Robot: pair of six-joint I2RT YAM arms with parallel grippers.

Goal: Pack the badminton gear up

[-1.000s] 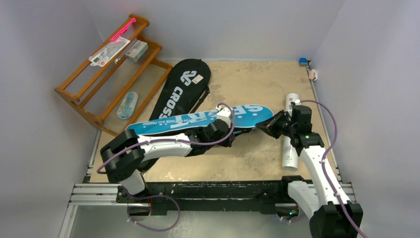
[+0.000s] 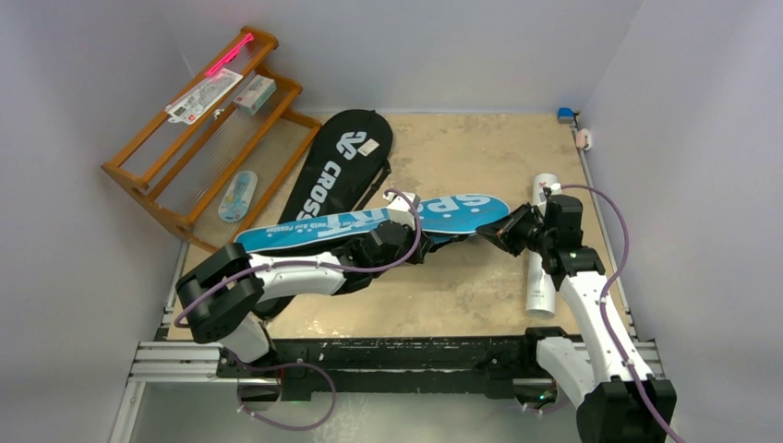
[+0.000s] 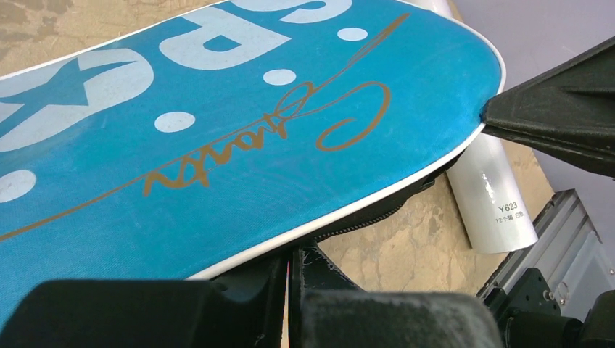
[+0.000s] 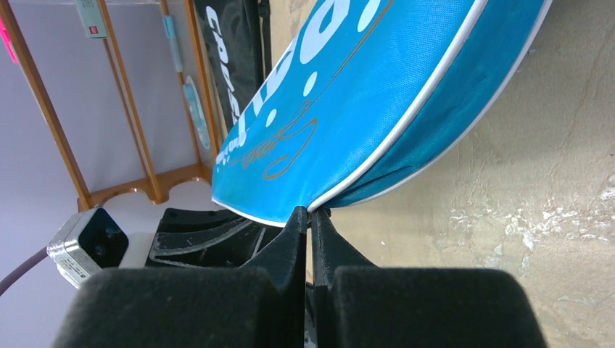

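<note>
The blue badminton bag point(image 2: 462, 214) with white lettering lies across the middle of the floor, its near side showing black. My right gripper is shut on the white-trimmed edge at the bag's right end. Along the near side stands my left gripper point(image 2: 426, 249), shut, with nothing to see between its fingers. In the left wrist view its fingertips are just below the bag's rim, partly hidden by it, close to a black zipper edge point(image 3: 370, 222). A black CROSS bag point(image 2: 334, 166) rests behind, partly under the blue one.
A white shuttlecock tube point(image 2: 541, 286) lies at the right, beside the right arm. The wooden rack point(image 2: 152, 189) at the back left carries a small box point(image 2: 255, 94) and pink sticks point(image 2: 229, 55). Bare floor shows behind and in front of the blue bag.
The left gripper has slid a little to the left along the bag's near side. The right arm and the bag's right end have stayed in place.
</note>
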